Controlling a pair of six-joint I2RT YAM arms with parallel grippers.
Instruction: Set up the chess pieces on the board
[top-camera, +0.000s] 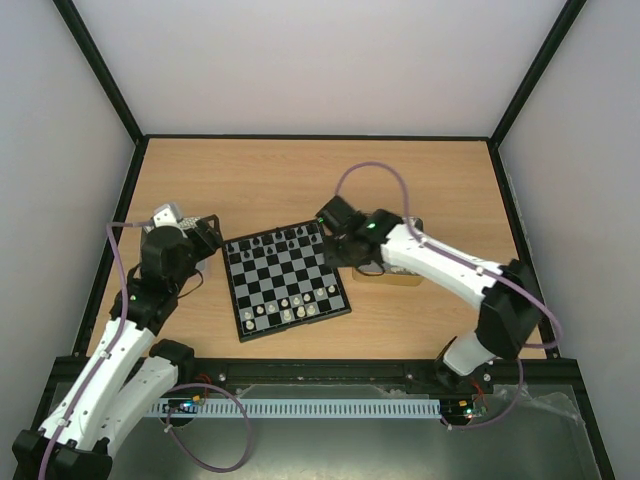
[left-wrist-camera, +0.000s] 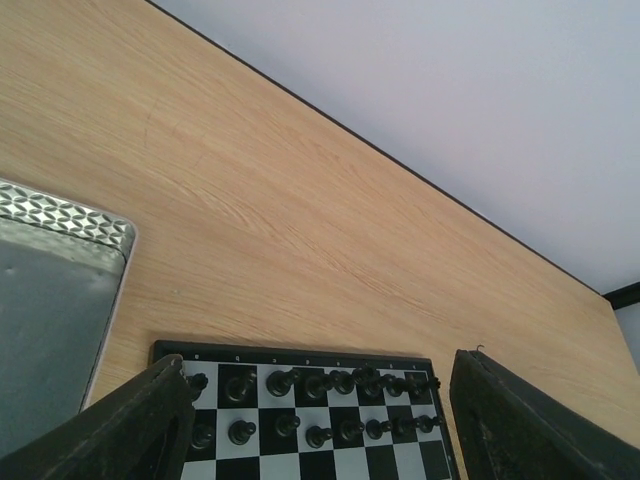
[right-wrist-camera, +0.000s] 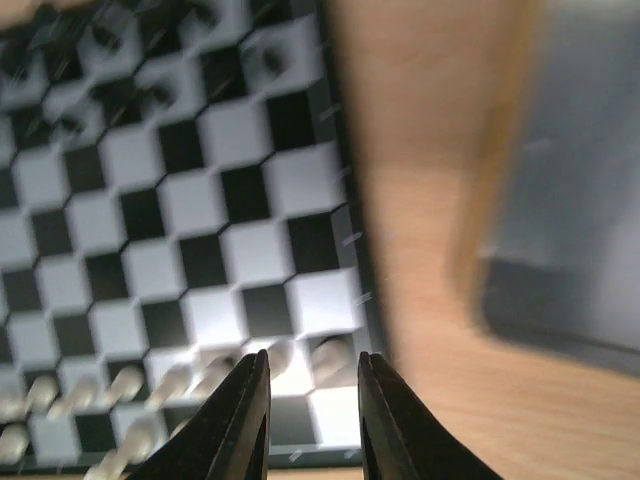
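Observation:
The chessboard (top-camera: 275, 270) lies mid-table, with dark pieces (left-wrist-camera: 242, 431) along its far side and light pieces (top-camera: 286, 314) along its near side. My left gripper is raised over the left side, its fingers wide apart, open and empty. My right gripper hangs above the board's right edge; its two fingers stand a little apart with nothing visible held between them. The right wrist view is blurred.
A metal tray (left-wrist-camera: 50, 300) sits left of the board. A tray with a wooden-coloured rim (right-wrist-camera: 570, 200) lies to its right, partly under the right arm. The back of the table is clear.

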